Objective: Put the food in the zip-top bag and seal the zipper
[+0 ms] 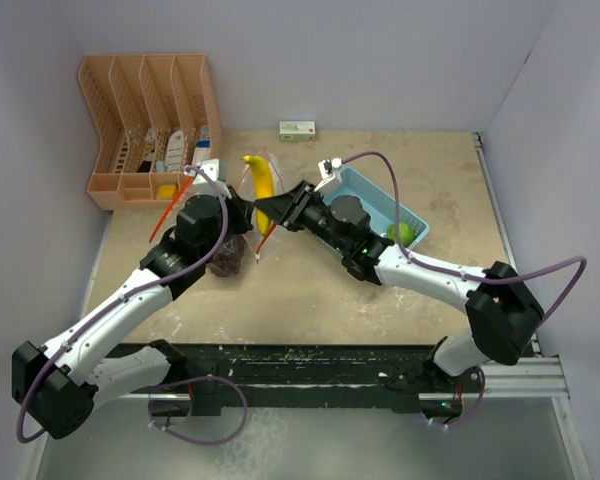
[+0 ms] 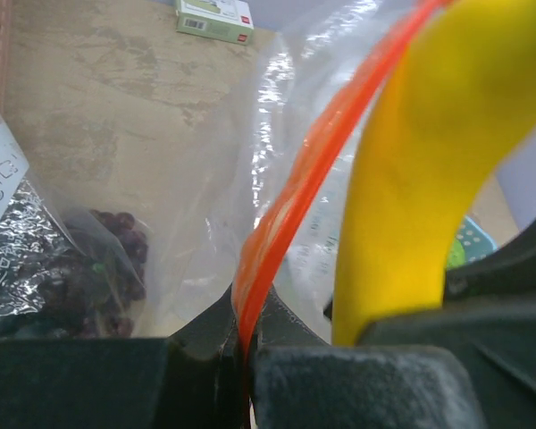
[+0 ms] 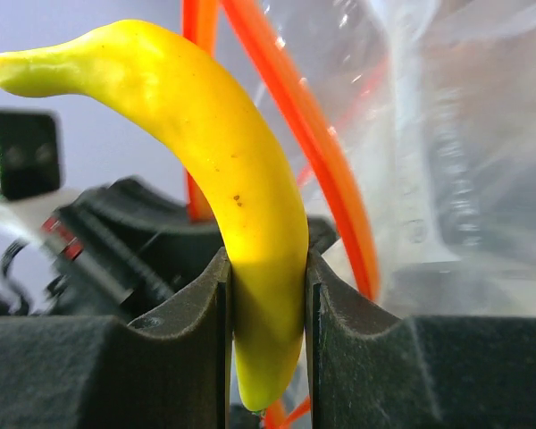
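Note:
The yellow banana hangs upright over the opening of a clear zip bag with an orange-red rim. My right gripper is shut on the lower part of the banana, one finger on each side. The bag's rim is pinched in my left gripper, which is shut on it. In the right wrist view an orange rim strip runs just right of the banana. From above, the two grippers are close together and hide much of the bag.
Dark grapes in another clear bag lie left of my left gripper. A blue basket with green food stands under the right arm. Behind are a peach organiser and a small box. The front table is clear.

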